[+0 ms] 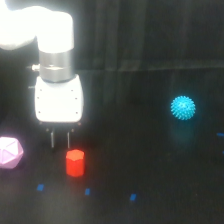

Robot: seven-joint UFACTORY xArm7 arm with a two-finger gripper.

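Note:
My gripper hangs at the left of the view, fingers pointing down and apart, with nothing seen between them. A red hexagonal block stands on the dark table just below and to the right of the fingertips.
A pink faceted ball lies at the left edge, left of the red block. A spiky cyan ball sits to the right. Small blue marks dot the dark table, whose middle and front are otherwise clear.

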